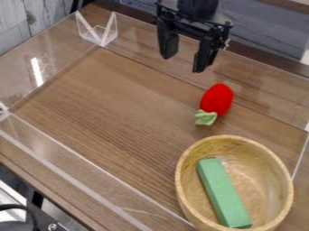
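My black gripper [187,54] hangs over the back of the wooden table [97,117], its fingers pointing down and apart with nothing between them. In front of it and to the right lies a red object with a pale green end [216,100], like a strawberry or radish. A beige bowl [192,183] at the front right holds a long green block [222,192].
A white wire-like object [97,32] stands at the back left. The middle and left of the table are clear. A dark object [17,219] sits at the lower left edge.
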